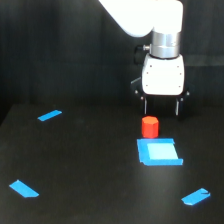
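A small red block [150,127] stands on the dark table, just behind a blue-bordered square with a white middle [161,151]. Above and slightly behind the block hangs my white gripper [161,111], pointing down. Its two dark fingers [178,105] are spread wide, and I see nothing held between them. The left finger is close to the block in this view; against the dark background the depth between them is hard to judge.
Blue tape strips lie on the table at back left [50,115], front left [24,188] and front right [196,197]. The left and middle of the black tabletop [85,160] are otherwise clear. Dark curtain hangs behind.
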